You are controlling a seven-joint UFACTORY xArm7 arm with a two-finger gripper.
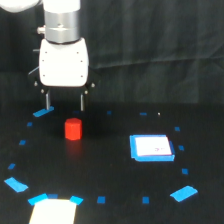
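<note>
A white robot arm hangs at the upper left, its gripper [63, 96] open, with the two fingers apart and nothing between them. Below and slightly right of the gripper, a red block [73, 129] sits on the dark table [110, 180]. To the right lies a white card with a blue border [152, 147].
A pale yellow-white square [52, 212] lies at the front left, cut off by the frame edge. Small blue tape marks are scattered over the table. The middle and back right of the table are clear.
</note>
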